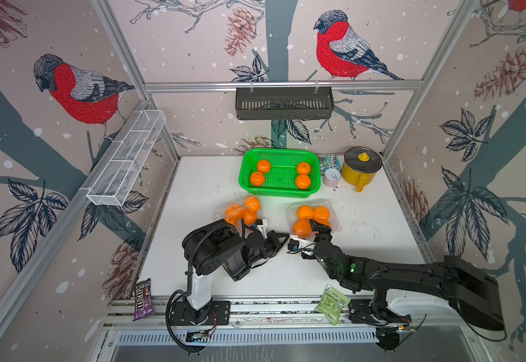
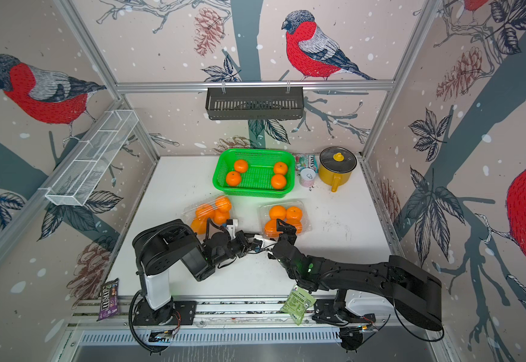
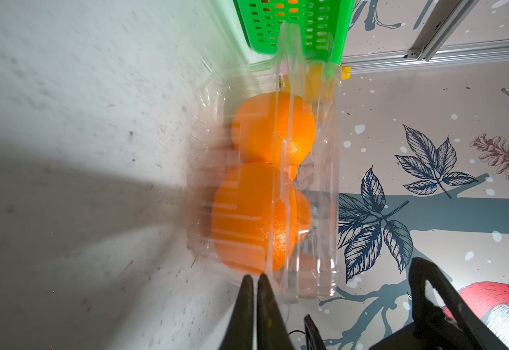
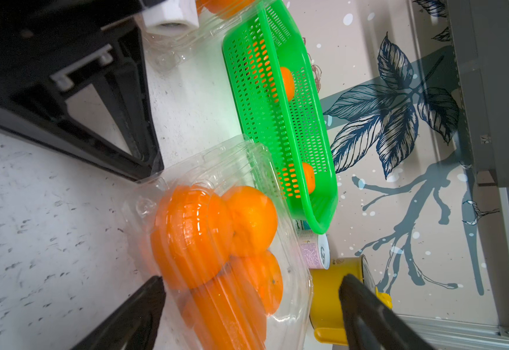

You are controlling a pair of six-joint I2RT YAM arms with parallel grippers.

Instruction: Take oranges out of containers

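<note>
Two clear plastic containers of oranges stand on the white table: the left one behind my left arm, the right one in front of the green basket, which holds several oranges. My left gripper is shut, nothing visible between its fingers, its tips close against the side of the right container. My right gripper stands open at the front right of that same container, with oranges under clear plastic between its fingers.
A yellow pot, a small cup and a packet stand at the back right. Snack bags lie along the front edge. A grey shelf hangs on the back wall. The table's outer sides are mostly clear.
</note>
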